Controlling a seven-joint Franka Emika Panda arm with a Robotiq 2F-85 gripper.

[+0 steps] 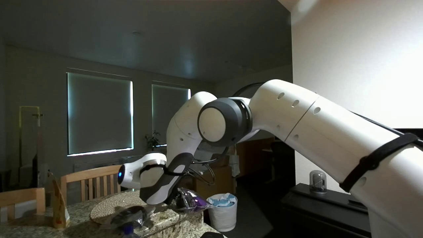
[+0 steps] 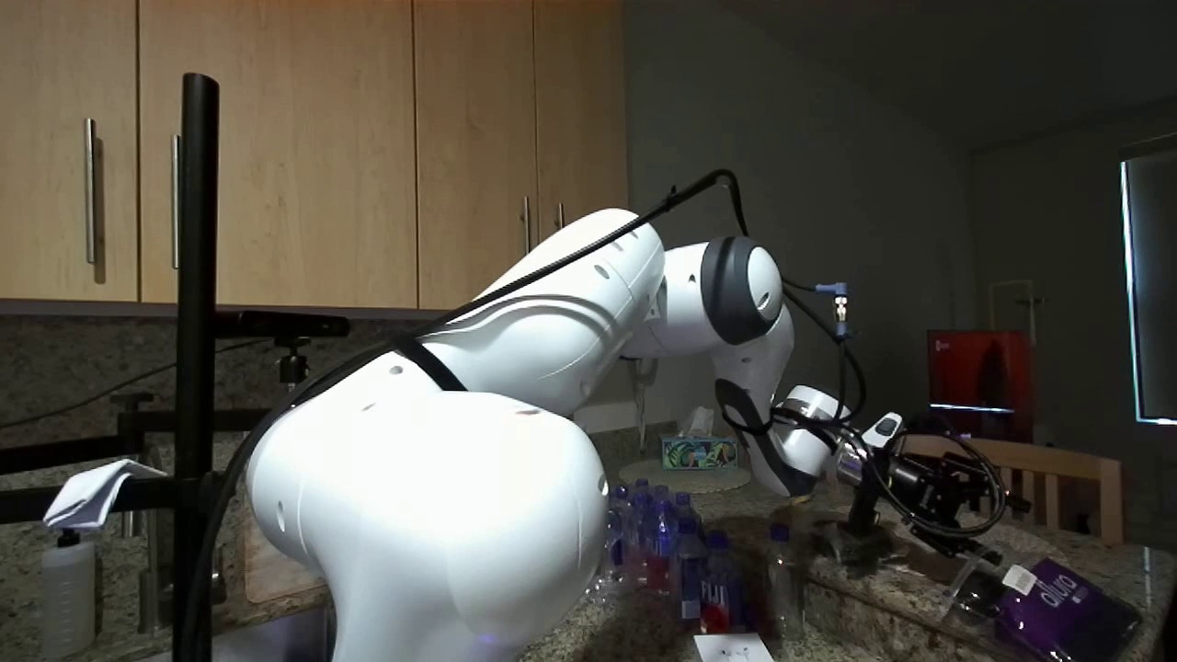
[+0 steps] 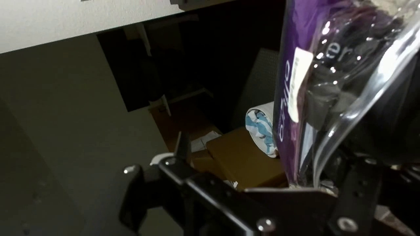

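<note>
A clear and purple plastic bag with a white label lies at the counter's right edge in exterior view 2. My gripper is right at the bag's clear end, and it is open. In the wrist view the bag fills the right side, close to the camera, and covers part of the gripper. One dark finger shows to the left of the bag, apart from it. Whether the clear plastic reaches between the fingers cannot be told. From exterior view 1, the bag shows just right of the wrist, which hides the gripper.
Several water bottles crowd the counter near the arm's base. A tissue box stands behind them. Beyond the counter edge is a white bin with blue-and-white contents. Another clear package lies near a round woven mat.
</note>
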